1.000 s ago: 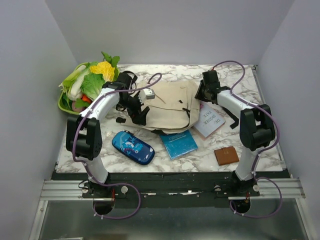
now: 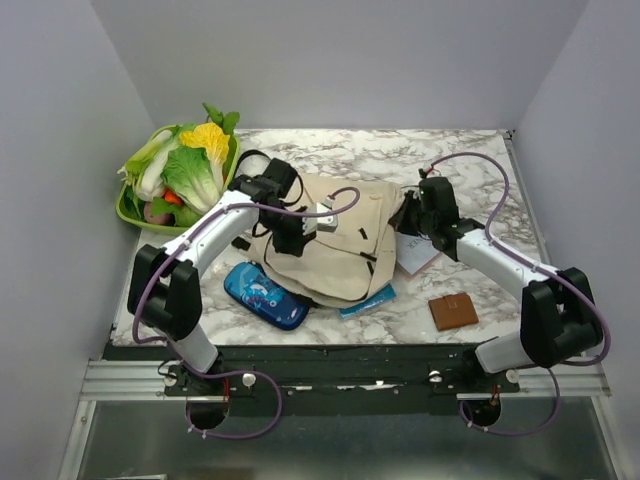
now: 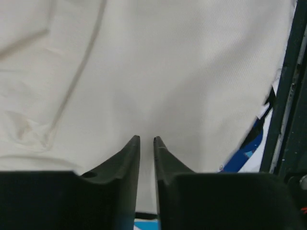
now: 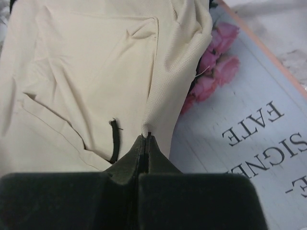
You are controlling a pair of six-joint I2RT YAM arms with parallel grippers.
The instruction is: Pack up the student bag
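The cream canvas bag (image 2: 330, 260) lies spread across the middle of the table. My left gripper (image 2: 299, 236) is over its middle, the fingertips (image 3: 135, 143) close together, only slightly apart, with cream fabric beneath. My right gripper is shut at the bag's right edge, a fold of fabric at its tips; whether it is pinched cannot be told. The book (image 4: 230, 158) with pink flowers lies beside and partly under that edge. A blue pencil case (image 2: 265, 295) lies at the front left, a blue notebook (image 2: 365, 305) mostly under the bag, a brown wallet (image 2: 453, 311) at the front right.
A green basket of vegetables (image 2: 178, 175) fills the back left. The marble table (image 2: 390, 150) is otherwise clear along the back and around the wallet.
Both arms have moved toward the front, the left also rightward. The bag's front part has shifted forward, covering more of the blue notebook and the book.
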